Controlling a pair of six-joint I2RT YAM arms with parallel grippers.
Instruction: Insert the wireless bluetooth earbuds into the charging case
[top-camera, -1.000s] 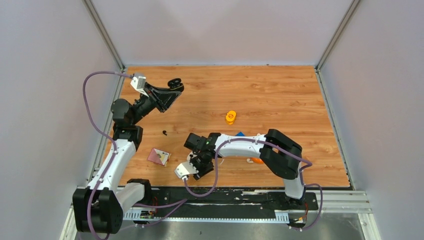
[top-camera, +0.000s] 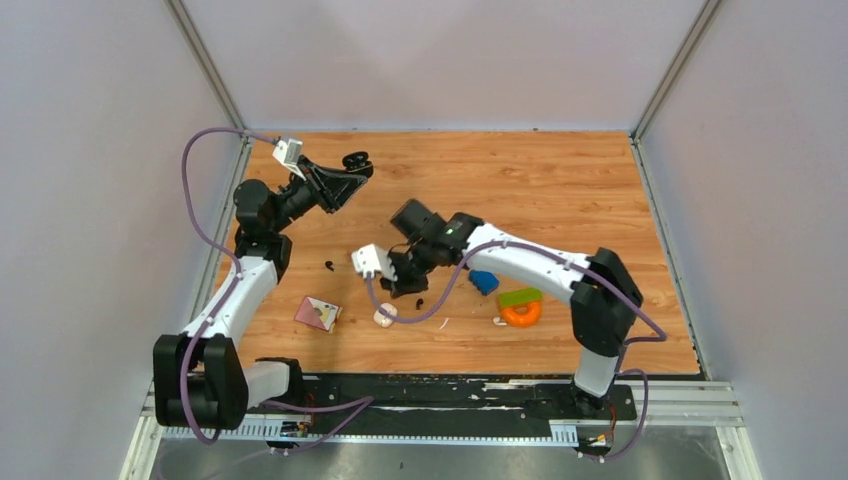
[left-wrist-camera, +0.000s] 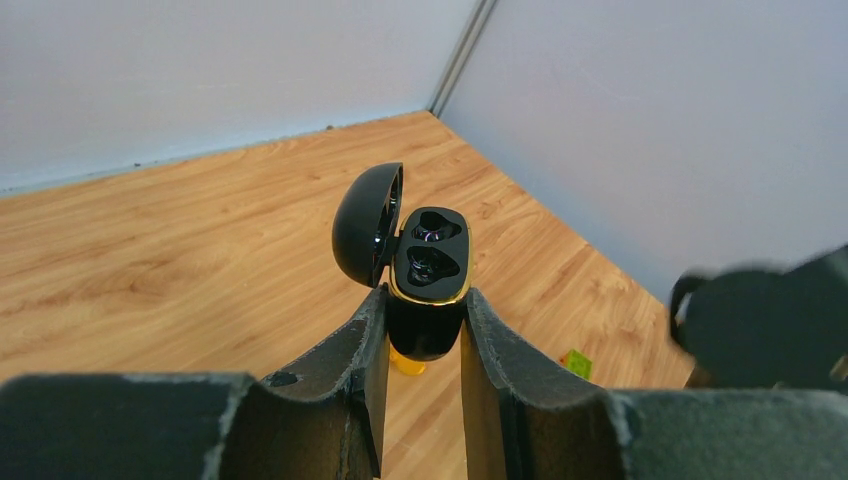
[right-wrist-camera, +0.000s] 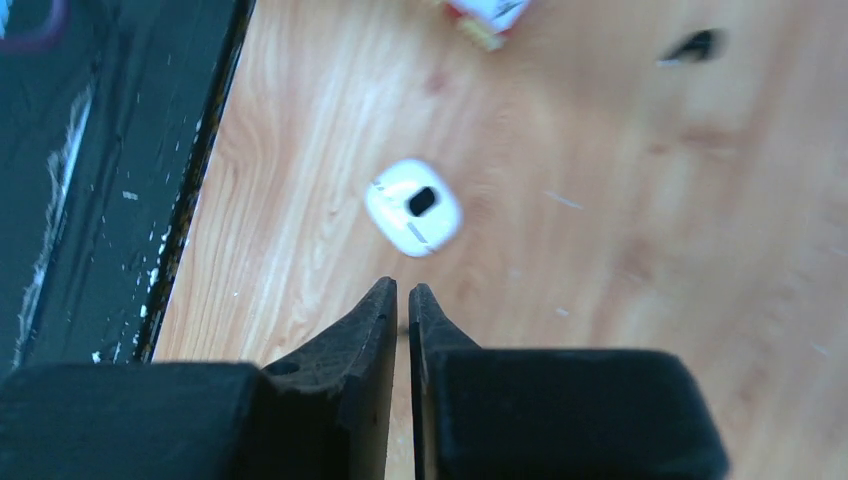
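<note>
The black charging case (left-wrist-camera: 430, 262), lid open with two empty-looking cavities, is held upright by my left gripper, shut on its base; in the top view it (top-camera: 357, 163) is at the upper left. My right gripper is shut, pointing down over the table; whether anything sits between its fingertips is hard to tell. A small black piece (top-camera: 329, 265), likely an earbud, lies left of it on the wood, and another dark piece (top-camera: 419, 304) lies beside the right gripper.
A pink card box (top-camera: 317, 313), a white rounded item (top-camera: 385, 315), a blue block (top-camera: 483, 280), a green block (top-camera: 520, 297) and an orange ring (top-camera: 521, 315) lie on the table (top-camera: 520, 170). The back of the table is clear.
The right arm has swung up and away from the front edge toward the table's middle, uncovering the white item. The left arm with the case has shifted slightly right and up.
</note>
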